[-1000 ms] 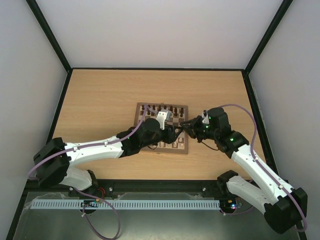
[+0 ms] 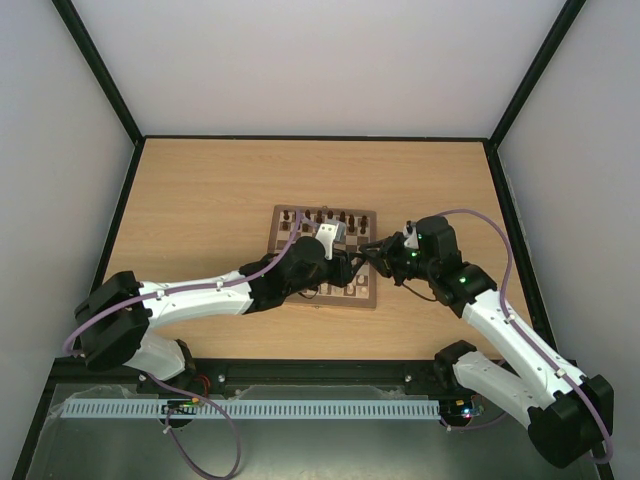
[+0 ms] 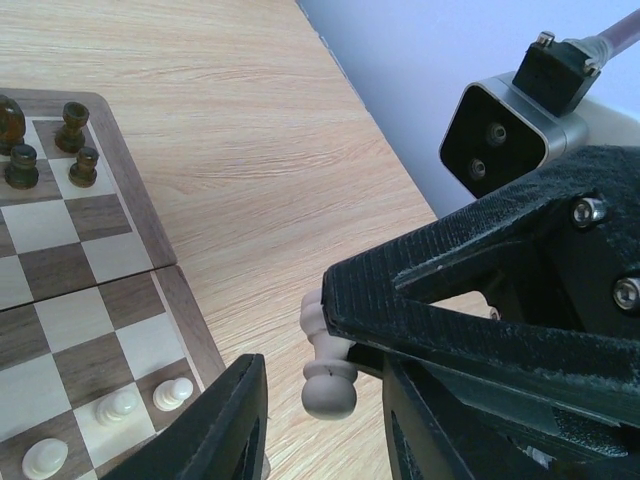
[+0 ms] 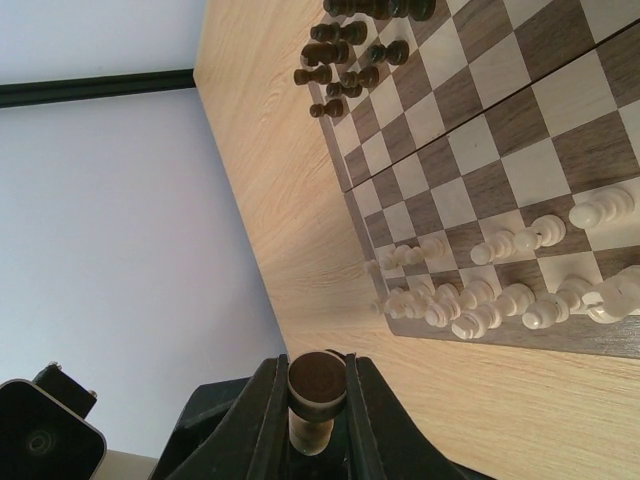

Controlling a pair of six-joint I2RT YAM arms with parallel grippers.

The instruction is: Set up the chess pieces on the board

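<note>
Over the right side of the chessboard (image 2: 367,292), both grippers meet in the top view. My right gripper is shut on a white chess piece (image 4: 311,434), whose round brown base faces the right wrist camera. In the left wrist view the piece's rounded head (image 3: 329,396) pokes out from the right gripper's black finger (image 3: 400,300). My left gripper is part open, one fingertip on each side of that head, with gaps showing. White pieces (image 4: 478,309) stand along one side of the board and dark pieces (image 4: 337,52) along the opposite side.
Bare wooden table (image 2: 210,200) surrounds the board, and the board's middle squares are clear of pieces. White pawns (image 3: 118,406) stand near the left gripper's finger in the left wrist view. Walls enclose the table at the sides and back.
Compared with one second ago, the left arm has shifted slightly to the right, closer to the right gripper. The right arm has stayed still.
</note>
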